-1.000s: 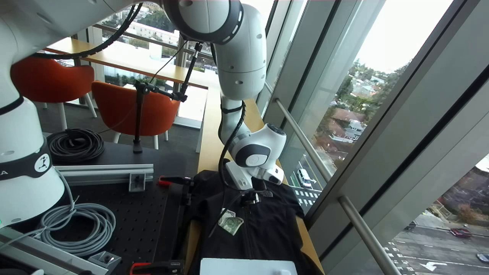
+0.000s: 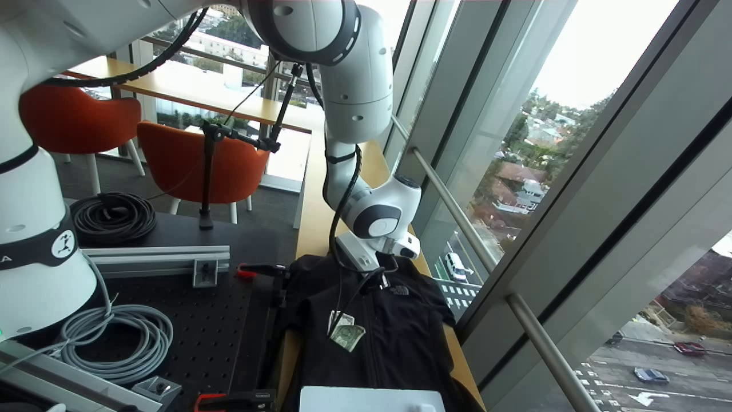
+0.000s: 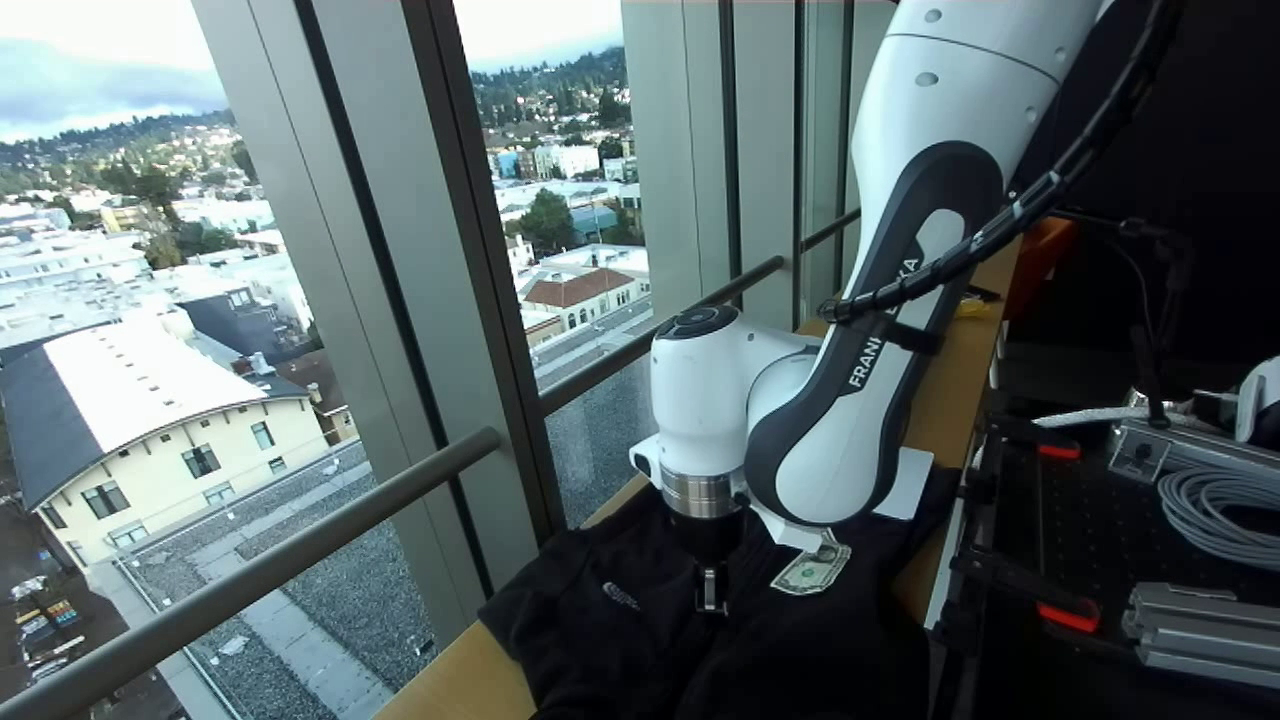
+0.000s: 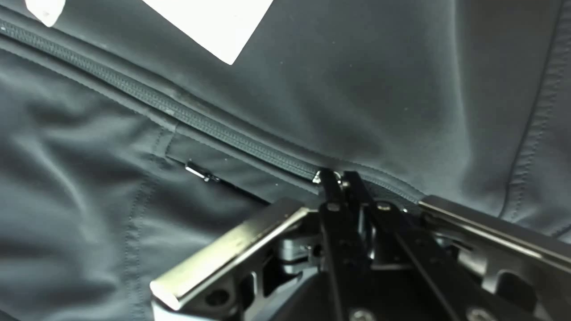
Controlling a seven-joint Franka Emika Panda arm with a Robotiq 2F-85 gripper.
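Note:
A black jacket (image 2: 412, 343) is spread flat along the wooden ledge. Its front zip (image 4: 134, 91) crosses the wrist view from upper left and looks closed up to my fingertips. There my gripper is shut, with a bit of shiny metal, seemingly the zip pull (image 4: 318, 177), at the finger ends. Most of the pull is hidden by the fingers. In exterior view 2 the gripper (image 3: 711, 606) points straight down at the cloth, beside the small chest logo (image 3: 619, 594). A smaller pocket pull (image 4: 198, 171) lies to its left in the wrist view.
A crumpled banknote (image 3: 812, 568) lies on the jacket near the gripper. A white flat object (image 2: 370, 398) covers the jacket's near end. Window and rail (image 3: 300, 564) run close along one side, the black perforated table (image 2: 199, 336) with clamps along the other.
The gripper and forearm have moved along the jacket toward its far end, away from the exterior view 1 camera. The banknote and jacket look nearly unmoved.

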